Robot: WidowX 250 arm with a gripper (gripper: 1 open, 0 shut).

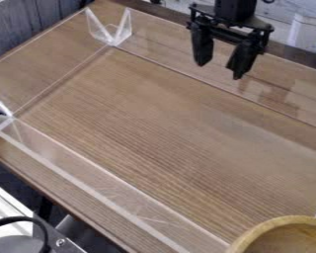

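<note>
My black gripper [221, 49] hangs over the back of the wooden table [147, 128], at the top of the camera view right of centre. Its two fingers stand wide apart, open, with nothing visible between them. The table surface below is mostly bare inside clear plastic edging.
A light wooden bowl [279, 240] sits at the bottom right corner, partly out of frame. Clear plastic corner pieces [111, 30] stand along the tray's borders. A black cable and grey metal part lie at the bottom left. The middle is free.
</note>
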